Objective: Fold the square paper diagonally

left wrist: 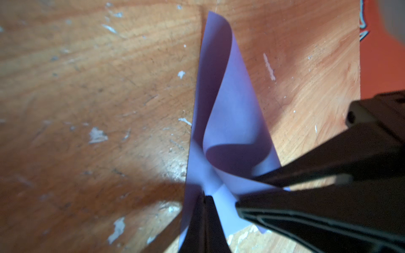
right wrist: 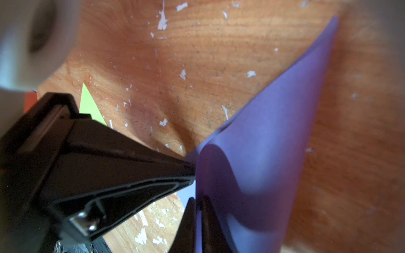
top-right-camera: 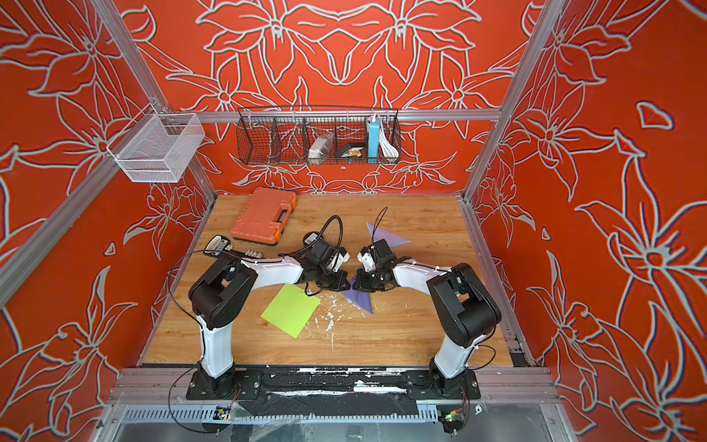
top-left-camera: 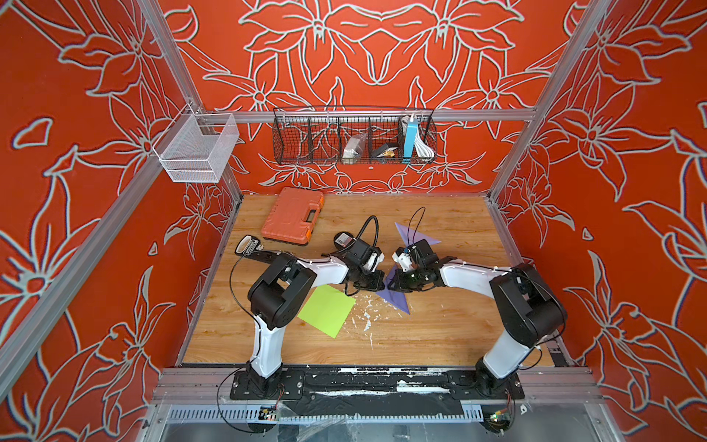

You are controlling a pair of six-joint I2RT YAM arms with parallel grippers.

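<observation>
A purple sheet of paper (top-left-camera: 398, 302) lies in the middle of the table, its far part bent over in a loose, raised curl (left wrist: 236, 113). My left gripper is shut, its tips down on the flat part of the sheet beside the curl; no paper shows between its fingers. From the other side, my right gripper is shut on the purple paper, the lifted edge running between its fingers. Both grippers nearly meet over the sheet, with the right one's fingers (left wrist: 320, 202) close beside the left tips. The arms hide the sheet's far portion in the top views.
A lime-green square (top-left-camera: 327, 309) lies front left of the purple sheet. Behind the right gripper is another purple piece (top-left-camera: 417, 234). An orange case (top-left-camera: 293, 215) stands back left, and white scraps (top-left-camera: 367, 324) dot the table. The table's right front is clear.
</observation>
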